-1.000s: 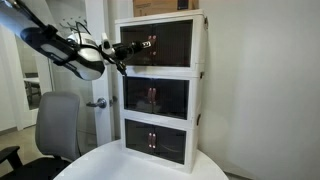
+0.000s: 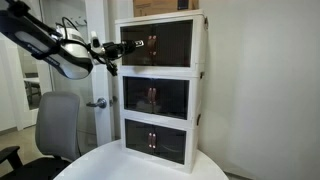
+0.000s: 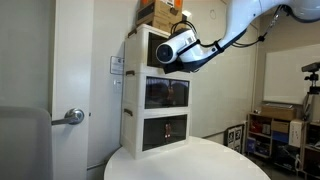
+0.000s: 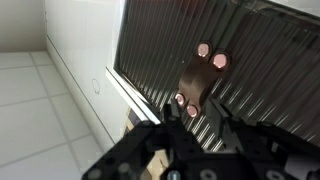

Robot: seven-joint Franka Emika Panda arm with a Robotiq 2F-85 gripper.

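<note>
A white three-tier cabinet [image 2: 201, 100] with dark double doors stands on the round table. Its top doors [image 2: 168, 45] look shut, with two upright copper-coloured handles near the middle. My gripper [image 2: 138, 44] is in front of the upper left door, at about handle height. In the wrist view, the handles [image 4: 196, 78] show just beyond my gripper. Its dark fingers stand apart, and I see nothing held between them. The arm hides part of the top tier in exterior view 2.
The white round table [image 2: 110, 165] is otherwise clear. Cardboard boxes [image 3: 160, 15] sit on top of the cabinet. A grey chair [image 2: 57, 125] stands at the left, by a door with a metal handle [image 3: 74, 116].
The arm and gripper have moved left in exterior view 1, drawing back from the top handles. The cabinet doors look unchanged.
</note>
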